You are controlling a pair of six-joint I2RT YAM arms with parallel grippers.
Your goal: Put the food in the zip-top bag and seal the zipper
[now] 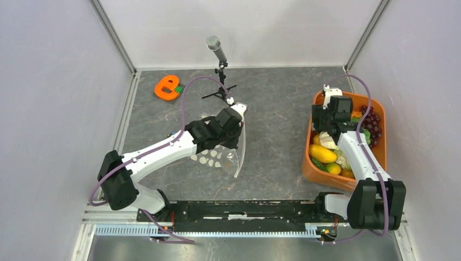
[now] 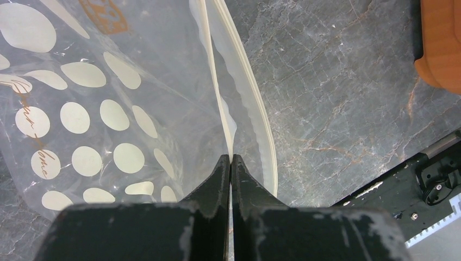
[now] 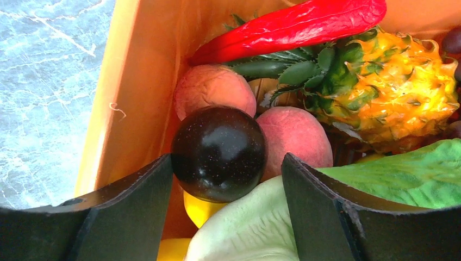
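Observation:
The zip top bag (image 2: 76,119) lies on the table under my left gripper, which is shut on one edge of the bag's zipper opening, pulling it up as a thin strip. In the right wrist view my right gripper is part open, down in the orange bin (image 3: 125,76), its fingers on either side of a dark round fruit (image 3: 217,147); whether they touch it I cannot tell. Around that fruit are peaches (image 3: 296,138), a red pepper (image 3: 293,27), a pineapple (image 3: 391,81) and leafy greens (image 3: 391,174).
The bin (image 1: 307,163) stands at the right, with grapes and yellow fruit too. A microphone on a stand (image 1: 216,46) and an orange object (image 1: 163,87) are at the back. The table between bag and bin is clear.

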